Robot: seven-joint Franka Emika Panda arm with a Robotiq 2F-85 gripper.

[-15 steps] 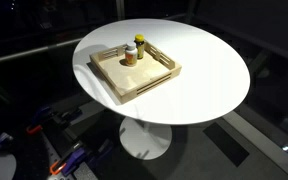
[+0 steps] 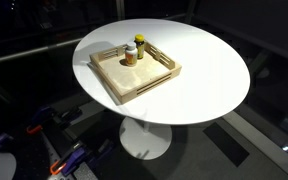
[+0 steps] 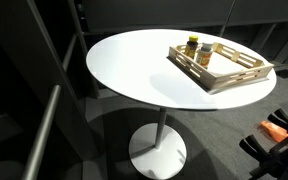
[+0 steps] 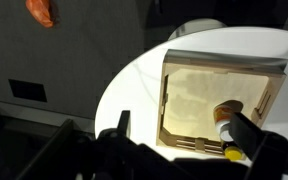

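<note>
My gripper stands open, its two dark fingers spread wide at the bottom of the wrist view with no object held between them. Below lies a light wooden tray (image 4: 165, 110), on the round white table. Inside it are two small bottles: one with a white cap and an orange-and-white label (image 2: 131, 57), the other with a yellow cap (image 2: 139, 41). They stand upright close together at one side of the tray. In the wrist view the right finger partly covers them. In the exterior views, the gripper is out of sight, high above the tray.
Most of the white tabletop (image 2: 206, 72) is bare, the tray being near its edge. A single pedestal base (image 3: 157, 150) holds the table up. An orange object (image 4: 40, 12) lies on the dark floor, away from the table.
</note>
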